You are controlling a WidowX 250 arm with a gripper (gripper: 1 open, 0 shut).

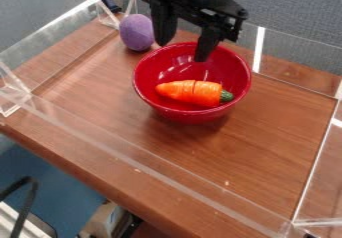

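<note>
A red bowl (158, 77) stands on the wooden table, holding an orange carrot (187, 92) with a green top. My black gripper (185, 46) hangs over the back part of the bowl, its fingers apart with nothing seen between them. A purple oval object (135, 31) lies on the table behind and left of the bowl, just left of the gripper.
Clear plastic walls edge the wooden table (107, 132) on the left, back, right and front. The table is otherwise bare left and right of the bowl. Past the front left edge is a blue floor with some items on it.
</note>
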